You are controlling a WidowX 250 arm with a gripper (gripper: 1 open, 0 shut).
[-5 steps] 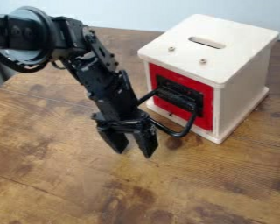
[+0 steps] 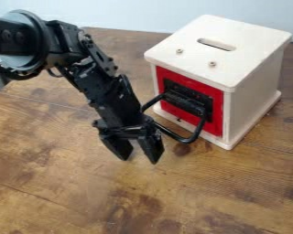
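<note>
My black gripper [image 2: 135, 146] hangs over the wooden table left of a pale wooden box [image 2: 241, 50], its two fingers pointing down and parted, with nothing seen between them. The box has a slot in its top and a red front panel [image 2: 170, 80] with a black fitting. A black curved handle [image 2: 186, 135] reaches out from the panel toward my gripper and passes partly behind it; whether the two touch I cannot tell.
The bare wooden tabletop [image 2: 146, 203] is clear in front of the gripper and box. A white surface shows beyond the table's back left edge.
</note>
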